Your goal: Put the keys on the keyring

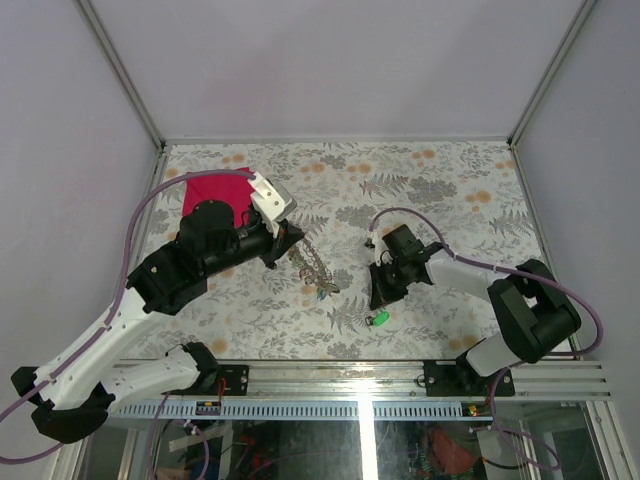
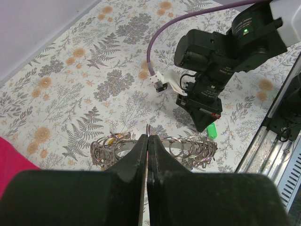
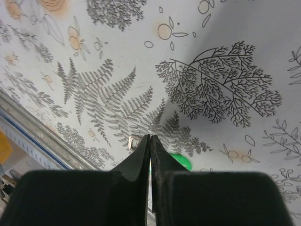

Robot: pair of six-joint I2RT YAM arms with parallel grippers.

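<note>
A tangled bunch of metal rings and bars [image 2: 193, 149] hangs at the tips of my left gripper, which is shut on a thin wire part of it. From above, this bunch [image 1: 313, 268] trails to the lower right of the left gripper [image 1: 297, 236]. A green tag [image 3: 182, 161] with a small silver loop [image 3: 134, 142] lies on the patterned surface. My right gripper is shut with nothing between its fingers, and it partly hides the tag and the loop. In the top view the tag [image 1: 380, 318] sits just below the right gripper [image 1: 374, 307].
A red cloth [image 1: 217, 190] lies at the back left, partly behind the left arm. Bare patterned surface [image 1: 440, 180] stretches across the back right. A metal rail [image 1: 330, 371] runs along the front edge, not far from the tag.
</note>
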